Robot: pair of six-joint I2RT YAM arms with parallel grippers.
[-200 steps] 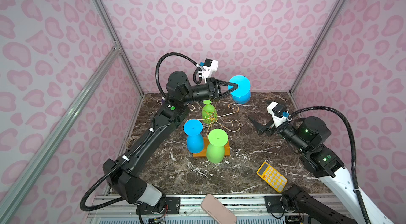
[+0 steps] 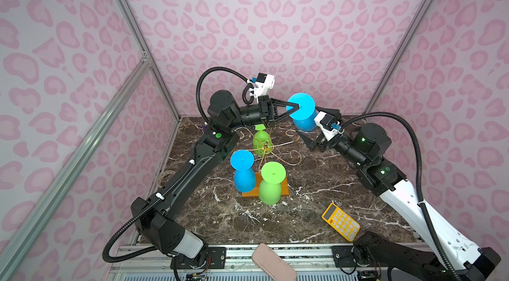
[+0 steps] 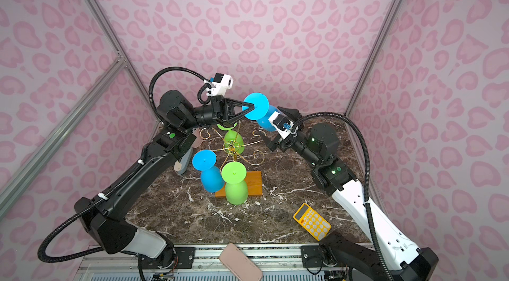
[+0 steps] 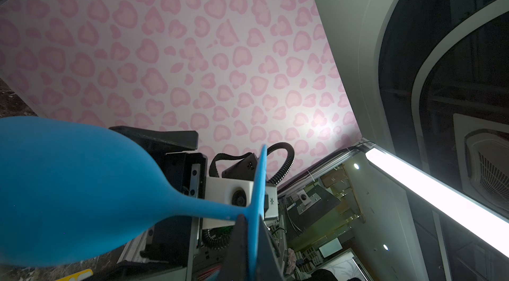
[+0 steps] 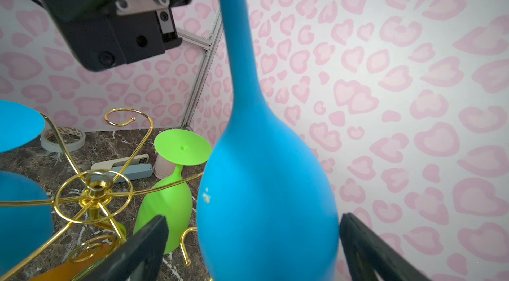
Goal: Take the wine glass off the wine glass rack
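Note:
A blue wine glass [image 2: 303, 119] hangs in the air above the gold rack [image 2: 265, 145], bowl down, its round foot pinched in my left gripper [image 2: 294, 106], which is shut on it. In the left wrist view, the glass's stem [image 4: 206, 206] runs to the foot between the fingertips. My right gripper [image 3: 275, 130] stands open around the bowl; in the right wrist view its blurred fingers flank the blue bowl [image 5: 267, 201]. Other blue [image 2: 244, 177] and green [image 2: 270, 191] glasses hang upside down on the rack.
A yellow calculator [image 2: 341, 221] lies at the front right of the marble table. A tape roll [image 5: 62, 144] and other small items sit to the left of the rack. The right side of the table is mostly clear behind the calculator.
My right gripper has moved up and leftward to the blue glass's bowl. The left gripper and the glass it holds have barely moved.

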